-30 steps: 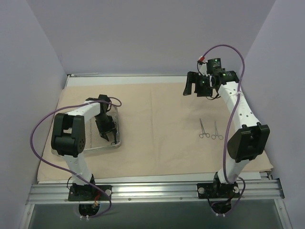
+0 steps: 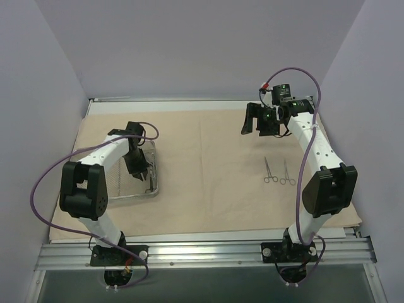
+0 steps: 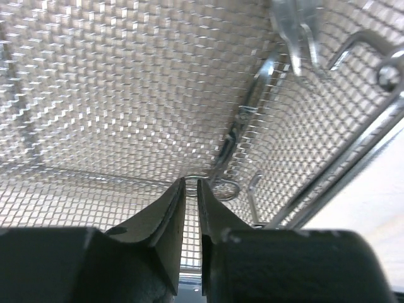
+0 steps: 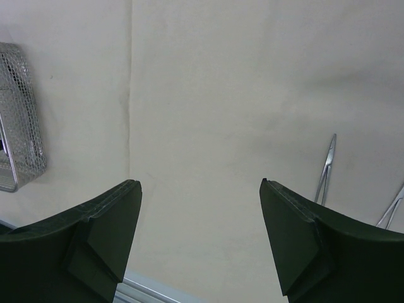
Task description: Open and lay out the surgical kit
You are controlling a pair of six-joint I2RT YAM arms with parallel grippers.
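Note:
The wire mesh instrument tray [image 2: 131, 197] stands on the cloth at the left. Over its right part is my left gripper [image 2: 144, 177], its fingertips parted by a narrow gap in the left wrist view. Just beyond those tips lie the ring handles [image 3: 225, 189] of a slim dark instrument [image 3: 243, 113]; contact is hard to judge. Bright forked metal tips [image 3: 295, 35] show higher up in the tray. My right gripper [image 2: 245, 126] is partly open above bare cloth, empty. Two scissor-like instruments rest on the cloth at right, the left one [image 2: 269, 169] beside the other [image 2: 286, 172].
The beige cloth [image 2: 227, 189] is clear between the tray and the laid-out instruments. Another thin metal tool [image 3: 254, 197] lies near the tray's side wall. A metal rail [image 2: 208, 248] runs along the table's front edge.
My left arm has shifted leftward and its gripper slightly up the top view, uncovering more of the tray's lower right corner. The right arm has dipped slightly. Both laid-out instruments are unmoved.

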